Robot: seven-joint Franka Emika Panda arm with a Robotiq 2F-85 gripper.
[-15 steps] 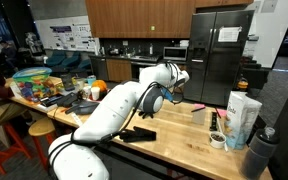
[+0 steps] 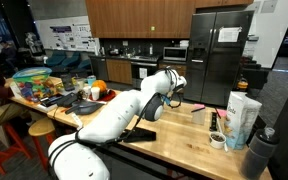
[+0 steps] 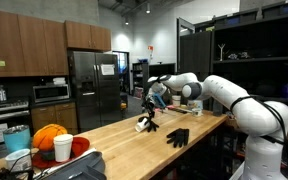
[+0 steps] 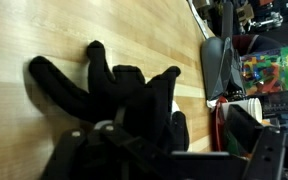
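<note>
A black glove (image 4: pixel 119 90) lies crumpled on the wooden table in the wrist view, its fingers spread toward the left. My gripper (image 3: pixel 151 114) is open, reaching down over this glove, and the dark gripper parts overlap its near end. Whether they touch cannot be told. Something white (image 3: pixel 142 124) shows beside the dark glove in exterior view 2; its shape is unclear. A second black glove (image 3: pixel 179 137) lies flat nearer the arm's base, also seen as a dark shape (image 2: pixel 139 133) in exterior view 1.
A grey pan (image 3: pixel 88 163), a red tray (image 3: pixel 79 146) and a white container (image 3: pixel 63 148) occupy one end of the table. At the other end stand a bag (image 2: pixel 241 118), a small cup (image 2: pixel 217 140) and a dark canister (image 2: pixel 259 152). Bare wood lies between.
The wrist end of the arm has come slightly lower over the table. The glove near the base and the surrounding items look unmoved.
</note>
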